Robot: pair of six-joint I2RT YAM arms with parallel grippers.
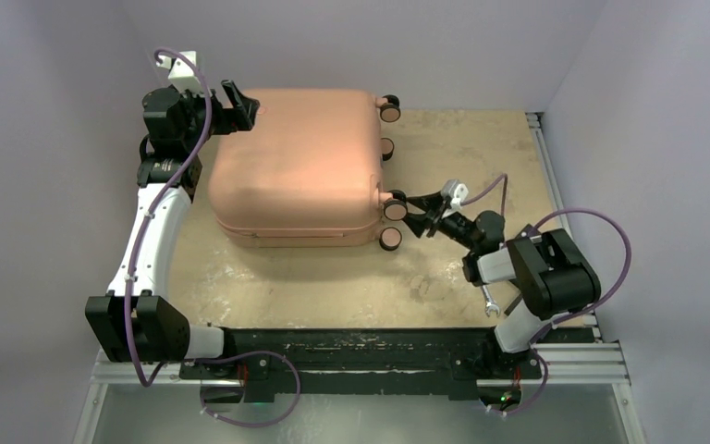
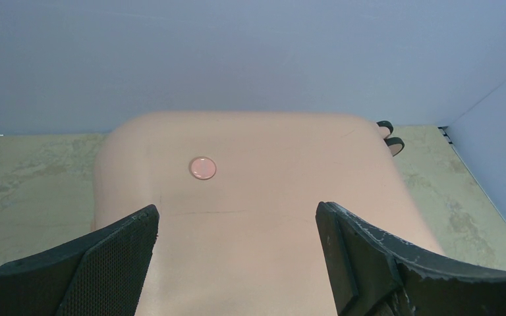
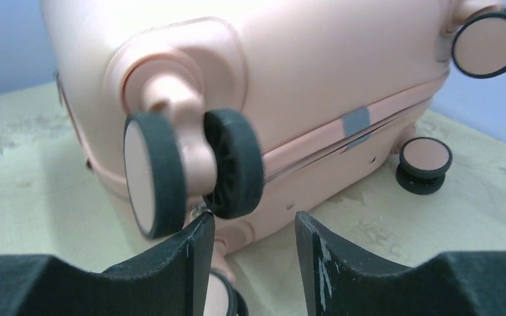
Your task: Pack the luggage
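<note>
A closed pink suitcase lies flat on the table, its wheels facing right. Over its far left corner my left gripper stands open; in the left wrist view the smooth lid and a round pink badge show past the spread fingers, with wheels, tabletop and wall beyond. At the near right corner, my right gripper is open beside the wheels. Seen from the right wrist, a double wheel looms just beyond the left finger, and nothing sits between the fingertips. What is inside the suitcase is hidden.
A wrench lies on the table under the right forearm, near a dark flat thing mostly covered by the arm. Grey walls close in the sides and back. Bare tabletop stretches in front of the suitcase and at the far right.
</note>
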